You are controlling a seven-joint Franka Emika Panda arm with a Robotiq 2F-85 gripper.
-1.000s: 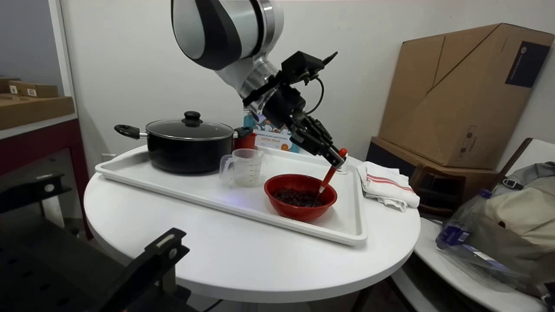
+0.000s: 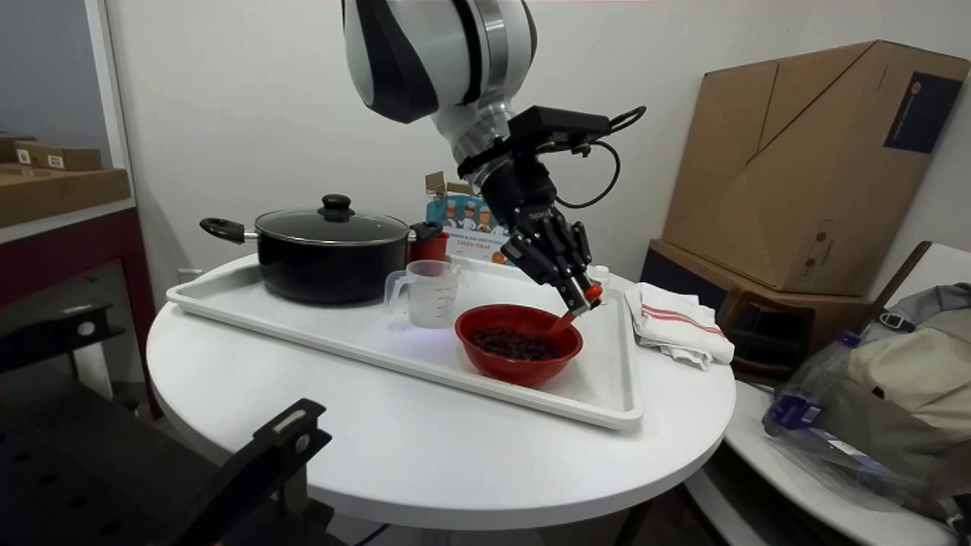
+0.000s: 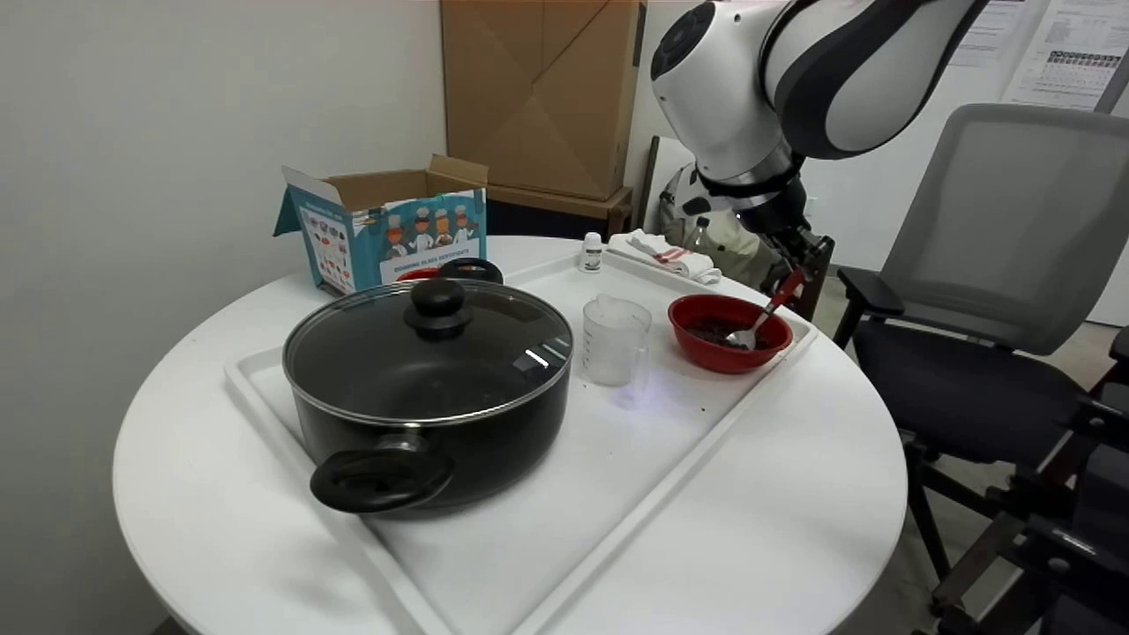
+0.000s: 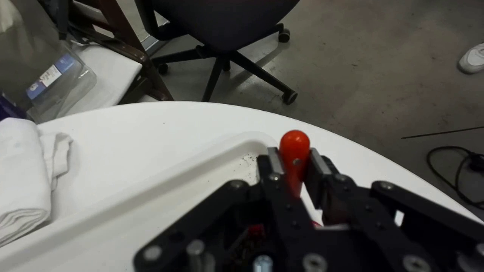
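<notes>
My gripper is shut on the red handle of a spoon (image 4: pixel 293 144), whose rounded end sticks out past the fingertips in the wrist view. Exterior view 2 shows the spoon's metal bowl (image 3: pixel 743 339) down in the red bowl (image 3: pixel 693 316), with the handle slanting up to the right into the fingers. Dark small pieces (image 2: pixel 516 344) cover the bottom of that bowl. It stands at the tray's right end in exterior view 1, just below my gripper (image 2: pixel 582 303). How deep the spoon sits in the pieces is hard to tell.
On the white tray (image 2: pixel 382 341) stand a clear measuring cup (image 2: pixel 432 296), left of the bowl, and a lidded black pot (image 2: pixel 332 259). A small white bottle (image 3: pixel 592 254), a folded towel (image 2: pixel 678 320) and an open blue box (image 3: pixel 413 235) are around the back. The table's front is clear.
The arm has swung right and its wrist stands steeper. The spoon handle leans differently, its top a little lower and further left. The bowl has shifted slightly left.
</notes>
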